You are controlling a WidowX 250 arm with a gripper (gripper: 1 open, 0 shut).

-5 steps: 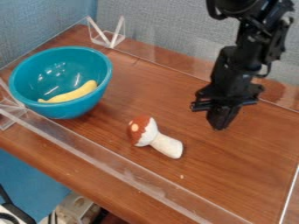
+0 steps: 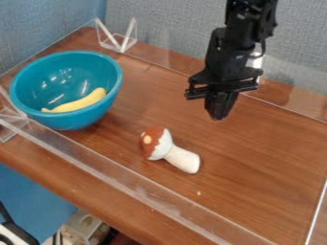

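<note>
My black gripper (image 2: 220, 101) hangs above the back right of the wooden table, shut, with nothing visible between its fingers. A teal bowl (image 2: 90, 113) on the left holds a yellow banana-like object (image 2: 76, 101). A toy mushroom (image 2: 182, 158) with an orange-red, white-spotted cap lies on its side at the middle front, apart from both bowl and gripper.
Clear plastic walls line the table (image 2: 255, 191) at front, back and right. Clear plastic brackets (image 2: 115, 38) stand at the back left and left. The right half of the table surface is free.
My gripper has moved up and to the left, away from the right side. The bowl, the yellow object and the mushroom have not moved.
</note>
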